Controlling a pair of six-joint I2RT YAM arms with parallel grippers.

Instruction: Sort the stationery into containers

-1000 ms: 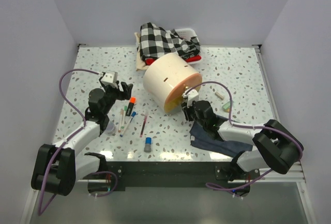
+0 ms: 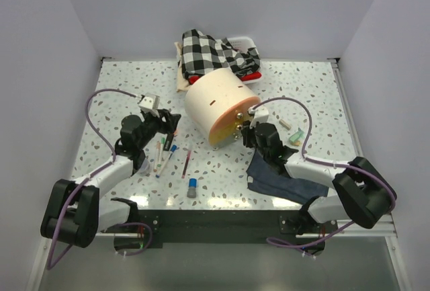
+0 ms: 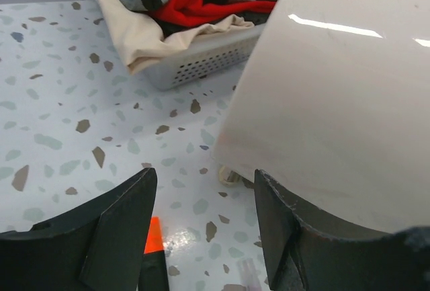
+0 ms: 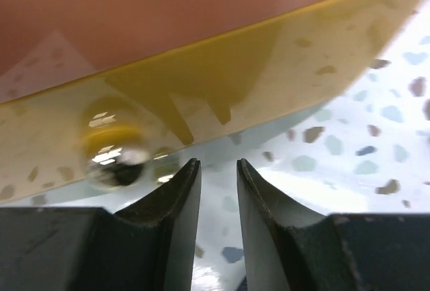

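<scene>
A large pale cylindrical container [image 2: 215, 99] with an orange-lit end and metal knobs lies mid-table. My right gripper is shut at that end beside a knob [image 4: 114, 150]; whether anything is between its fingers cannot be seen. My left gripper is part open over an orange-and-black marker [image 3: 153, 264], left of the container. Pens [image 2: 159, 156], a red pencil [image 2: 186, 163] and a blue-capped item [image 2: 192, 187] lie on the left half of the table.
A basket [image 3: 195, 66] of checked, red and beige cloth stands at the back. A dark mat [image 2: 275, 187] covers the front right. A beige stick [image 2: 284, 123] and green item [image 2: 296, 136] lie at right.
My left gripper has moved right and slightly down in the top view, over the orange marker. My right gripper has shifted slightly right along the container's end.
</scene>
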